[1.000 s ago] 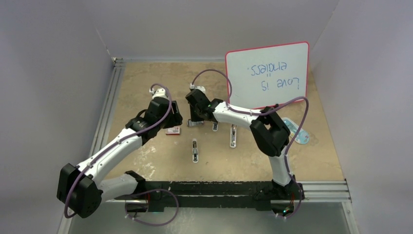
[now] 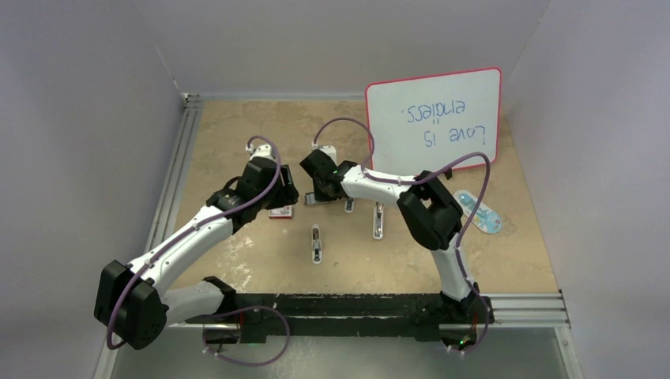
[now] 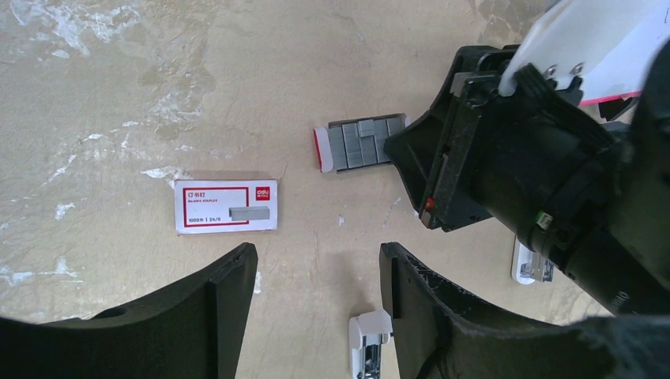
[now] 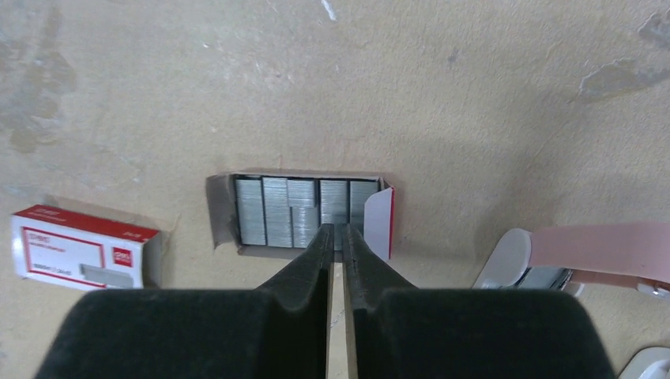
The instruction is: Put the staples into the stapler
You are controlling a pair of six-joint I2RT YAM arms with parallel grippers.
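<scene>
An opened box of staples (image 4: 275, 217) lies on the table with its flaps spread. Rows of grey staple strips show in it. My right gripper is above this box's near edge, toward its right end. Its fingertips are close together, with a narrow, empty gap between them. In the left wrist view the right hand covers the right end of the open box (image 3: 355, 146). My left gripper stands wide open and empty, above the table near a red-and-white staple box (image 3: 227, 207). One stapler (image 2: 316, 245) stands in front of the hands; a second stapler (image 2: 378, 222) lies farther right.
Another stapler (image 2: 348, 205) is just right of my right hand, partly hidden. The whiteboard (image 2: 434, 118) lies at the back right, and a pale blue packet (image 2: 479, 212) is at the right. Bare table lies along the left and at the back left.
My right hand has shifted slightly right and toward the front, over the open box, and its elbow has moved left. The left arm has barely moved.
</scene>
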